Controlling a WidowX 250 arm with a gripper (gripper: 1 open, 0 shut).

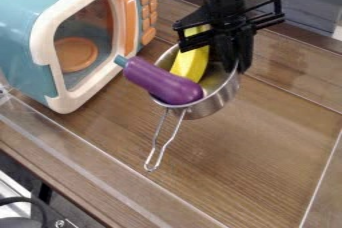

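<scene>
A steel pot [210,103] with a wire handle holds a purple toy eggplant [166,83] and a yellow toy banana [187,64]. My black gripper [230,54] is at the pot's rear right rim, and the pot is tilted and appears raised. The fingertips are hidden, so I cannot tell whether they are shut.
A teal and white toy microwave [67,32] with an orange panel stands at the left, close to the pot. The wooden table [261,162] is clear at the front right. A dark cable lies at the lower left.
</scene>
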